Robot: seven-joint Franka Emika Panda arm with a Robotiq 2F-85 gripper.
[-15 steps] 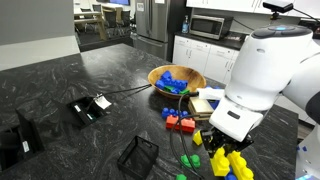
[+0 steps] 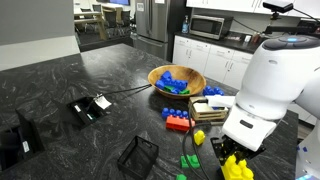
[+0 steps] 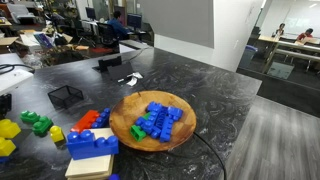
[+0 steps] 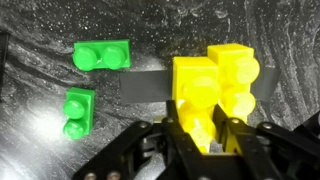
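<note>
In the wrist view my gripper is shut on a yellow brick (image 4: 197, 80), whose studs face the camera. Close by on its right is a second yellow brick (image 4: 238, 68); whether the two touch I cannot tell. Exterior view 1 has the yellow bricks (image 2: 237, 170) overlapping below the gripper (image 2: 236, 153) at the bottom right. Yellow bricks (image 3: 7, 130) also show at the left edge of exterior view 2.
Two green bricks (image 4: 102, 54) lie left of the gripper. A wooden bowl (image 3: 121, 121) holds blue and green bricks. Red bricks (image 2: 178, 124) and a lone yellow brick (image 2: 199, 137) sit nearer. A black wire basket (image 2: 137, 158) stands left; the tabletop beyond is mostly clear.
My gripper has moved rightward in exterior view 1, carrying its yellow brick toward the other yellow brick. The two now overlap there, and the nearby green bricks have stayed put.
</note>
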